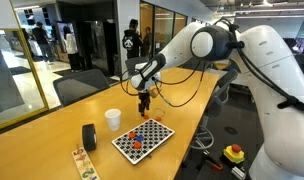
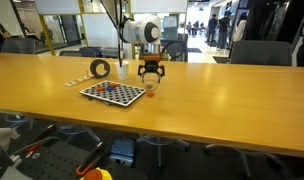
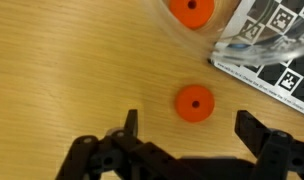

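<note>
An orange-red disc (image 3: 195,103) with a dark centre lies flat on the wooden table, and in the wrist view it sits between and just beyond my fingertips. My gripper is open, with nothing held. In exterior view 1 the gripper (image 1: 144,108) points down above the table behind the board; exterior view 2 shows the gripper (image 2: 150,73) apart from the tabletop. A second orange-red disc (image 3: 192,9) appears at the top of the wrist view, beside or within a clear curved object (image 3: 237,48). Its full shape is cut off.
A black-and-white checkered board (image 1: 128,144) with red and blue pieces lies nearby. Around it are a white cup (image 1: 113,119), a black round object (image 1: 89,138) and a pale strip with coloured spots (image 1: 85,164). Bare table (image 2: 232,105) stretches right in exterior view 2.
</note>
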